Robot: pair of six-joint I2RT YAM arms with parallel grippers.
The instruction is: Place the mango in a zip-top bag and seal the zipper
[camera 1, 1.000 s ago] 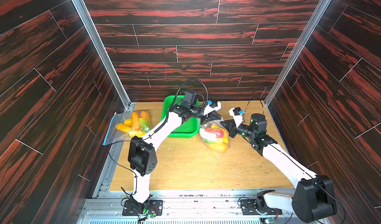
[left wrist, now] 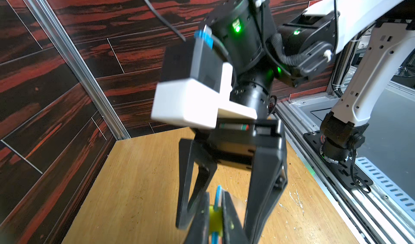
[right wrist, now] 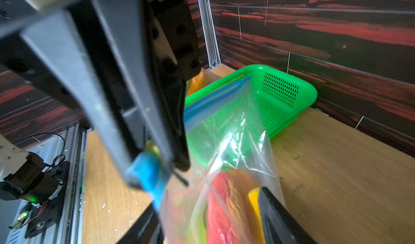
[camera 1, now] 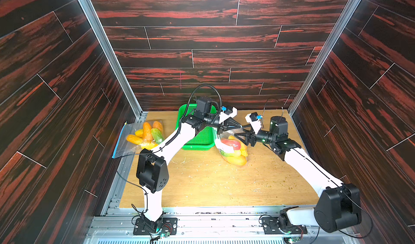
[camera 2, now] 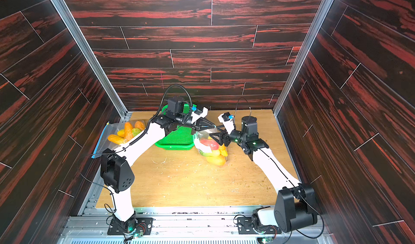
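Observation:
A clear zip top bag [right wrist: 235, 127] with a blue zipper strip [right wrist: 216, 98] stands upright with fruit inside: a red mango [right wrist: 222, 209] and yellow ones [camera 1: 235, 160]. My left gripper is shut on one end of the blue strip, with a yellow-green bit between its fingers. In the right wrist view, its black fingers [right wrist: 142, 80] pinch that blue corner above the bag. My right gripper is open, holding nothing, its fingers spread either side of the bag's near part. The top left view shows both grippers close together above the bag.
A green basket [camera 1: 199, 147] stands behind the bag. Another bag of fruit [camera 1: 147, 133] lies at the left, partly behind my left arm. The front and right of the wooden table [camera 1: 207, 183] are free, apart from small scraps.
My right gripper has opened and shifted a little to the left and back, closer around the left gripper. The left gripper has barely moved. The bag has shifted slightly left.

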